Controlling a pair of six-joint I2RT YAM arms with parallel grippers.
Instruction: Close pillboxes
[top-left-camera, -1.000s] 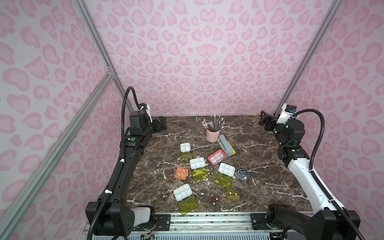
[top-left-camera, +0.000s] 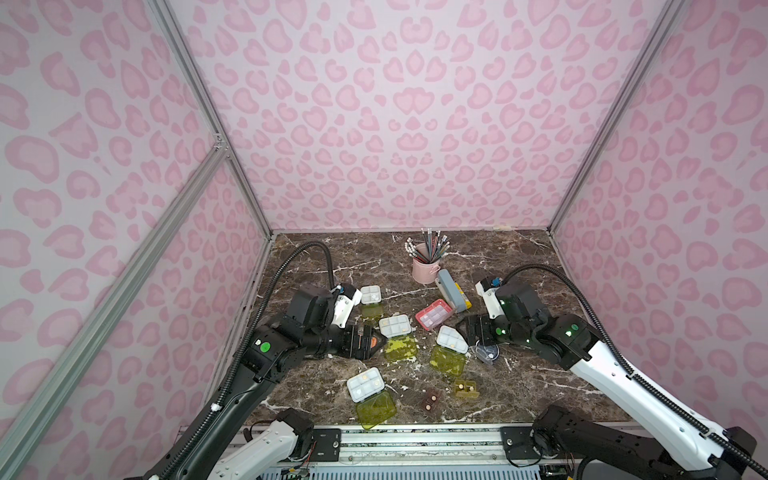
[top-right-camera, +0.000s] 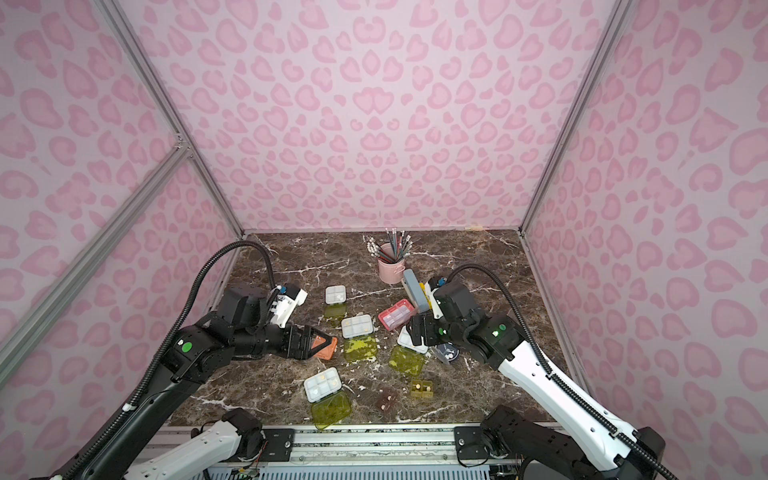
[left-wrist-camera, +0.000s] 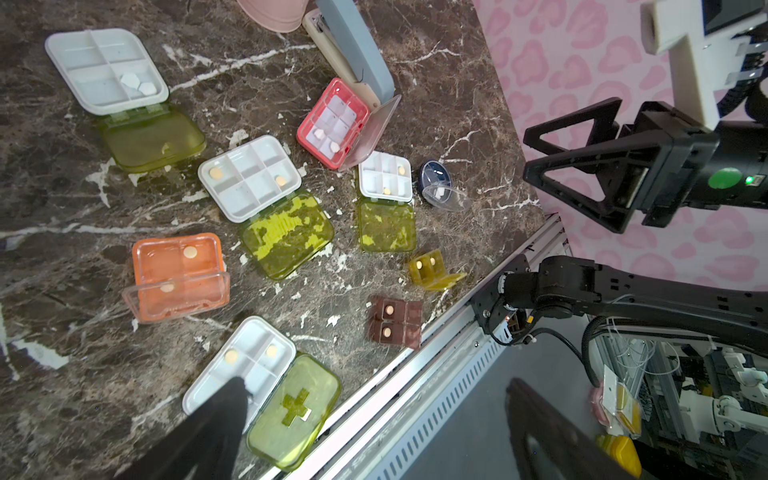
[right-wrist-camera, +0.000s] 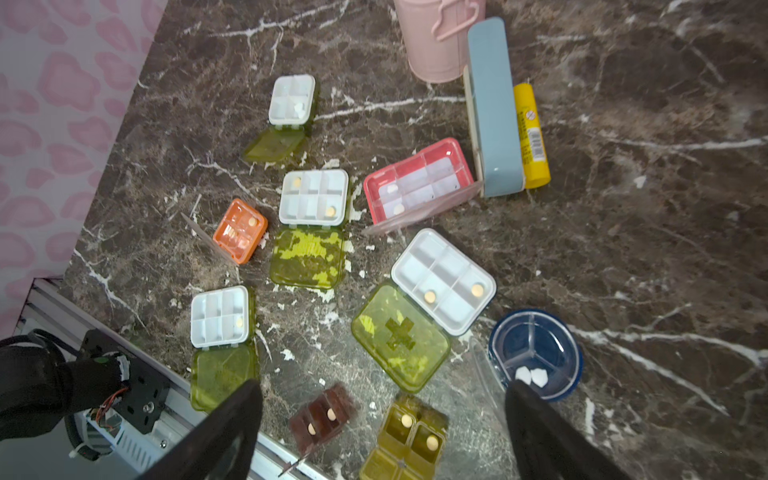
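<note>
Several pillboxes lie lid-open on the marble table with pills inside: an orange box (left-wrist-camera: 177, 268), white ones with green lids such as the front left box (left-wrist-camera: 240, 372), the middle box (right-wrist-camera: 313, 197), the right box (right-wrist-camera: 444, 280) and the back box (right-wrist-camera: 292, 100), plus a red box (right-wrist-camera: 420, 180), a round blue box (right-wrist-camera: 534, 352), a yellow box (right-wrist-camera: 412, 440) and a brown box (right-wrist-camera: 321, 416). My left gripper (top-left-camera: 376, 342) stands open above the orange box, partly hiding it. Above the right white box, my right gripper (top-left-camera: 472, 328) is open too. Neither holds anything.
At the back stand a pink cup (top-left-camera: 425, 270) of pens, a blue-grey stapler (right-wrist-camera: 496, 104) and a yellow glue stick (right-wrist-camera: 532, 136). Small white flakes lie scattered among the boxes. Bare marble (right-wrist-camera: 656, 240) extends to the right.
Both arms have come from the raised sides inward and down over the boxes, the left toward the orange box, the right toward the right white box. The boxes look unmoved.
</note>
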